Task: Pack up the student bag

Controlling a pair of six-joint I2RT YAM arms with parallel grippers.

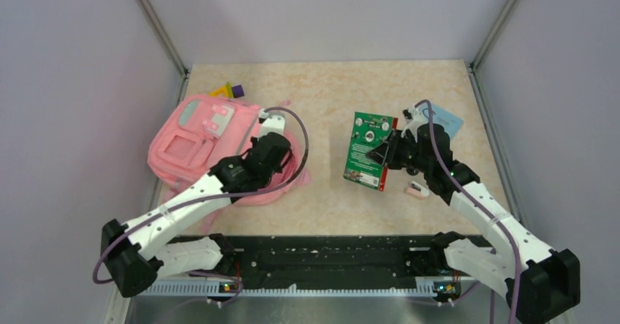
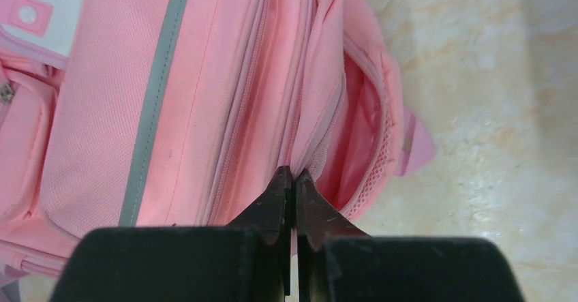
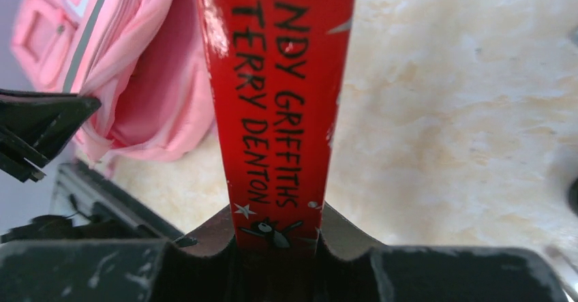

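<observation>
The pink bag (image 1: 197,140) lies on its back at the left of the table. My left gripper is shut on the fabric edge of its opening; the mouth (image 2: 354,125) gapes beside the fingers, showing the pink inside. A book with a green back cover (image 1: 368,148) hangs over the middle of the table, its red spine (image 3: 276,111) toward the right wrist camera. My right gripper is shut on that spine. The book stands apart from the bag, to its right. What lies deeper in the bag is hidden.
A light blue book (image 1: 444,119) lies behind the right arm, and a small pink and white item (image 1: 417,190) sits beside it. A yellow and purple object (image 1: 232,91) rests behind the bag. Free table lies between bag and right arm.
</observation>
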